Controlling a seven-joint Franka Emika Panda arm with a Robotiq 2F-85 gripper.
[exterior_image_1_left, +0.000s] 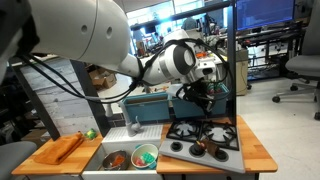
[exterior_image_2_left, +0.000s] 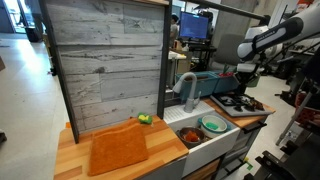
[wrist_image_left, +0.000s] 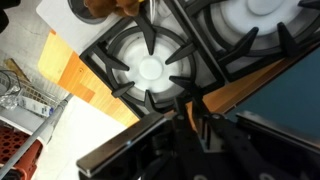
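My gripper (exterior_image_1_left: 203, 100) hangs above the back edge of the stove (exterior_image_1_left: 229, 160), clear of it. In the wrist view, the dark fingers of my gripper lie close together at the lower middle; how far apart they stand is hard to make out. No object shows between them. A brown object (exterior_image_1_left: 212, 147) rests on the front part of the stove. In the wrist view, brown shapes (wrist_image_left: 101, 7) show at the top left, by a black burner grate (wrist_image_left: 187, 49). Most of the gripper is too small to read in exterior view 2.
Left of the stove is a sink holding a green-white bowl (exterior_image_1_left: 144, 155) and a metal pot (exterior_image_1_left: 115, 160). An orange cloth (exterior_image_1_left: 58, 149) lies on the wooden counter (exterior_image_2_left: 75, 158). Behind the stove stand open teal-blue bins (exterior_image_1_left: 150, 109). Bare wood shows right of the stove.
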